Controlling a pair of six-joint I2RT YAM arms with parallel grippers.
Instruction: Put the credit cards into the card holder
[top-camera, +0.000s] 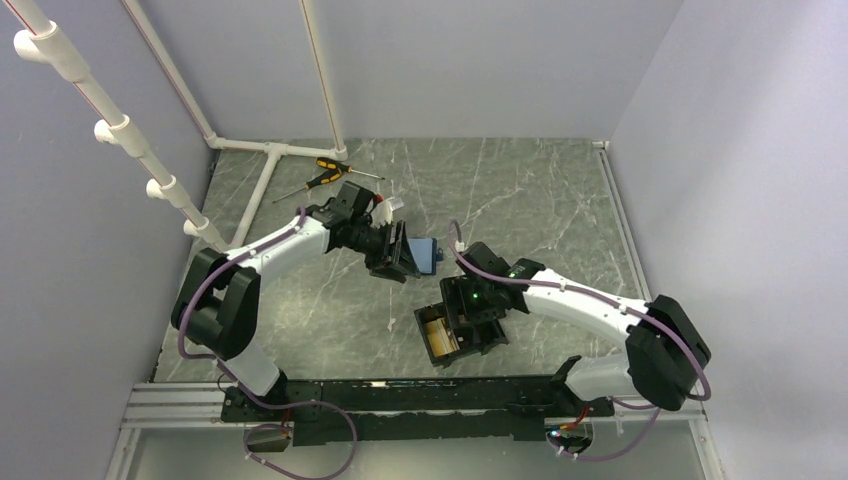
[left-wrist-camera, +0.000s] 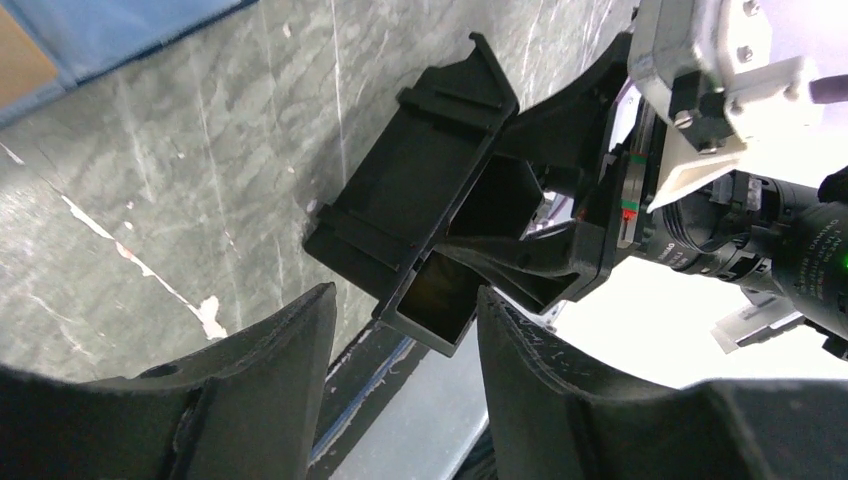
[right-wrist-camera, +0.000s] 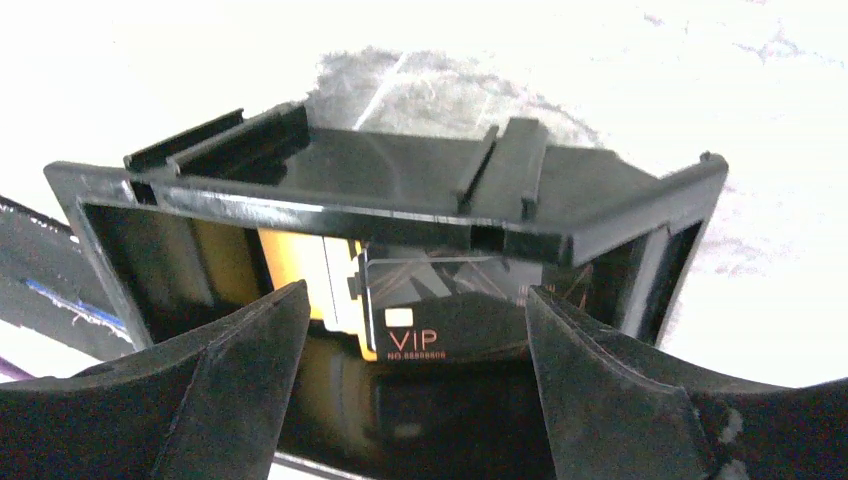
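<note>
A black box with compartments (top-camera: 437, 359) stands near the table's front edge. In the right wrist view, a black card marked VIP (right-wrist-camera: 440, 320) shows inside it, beside a yellow and white card edge (right-wrist-camera: 300, 270). My right gripper is open over the box, its fingers on either side of the VIP card in view, with no grip on it. Beyond the box lies a flat blue holder (top-camera: 422, 256), partly hidden by my left arm. My left gripper is open and empty, above the table beside the holder.
Two screwdrivers with yellow-black handles (top-camera: 325, 179) lie crossed at the back left, near the white pipe frame (top-camera: 262, 190). The right and back parts of the marble table (top-camera: 540, 190) are otherwise clear. Both arms are close together near the box.
</note>
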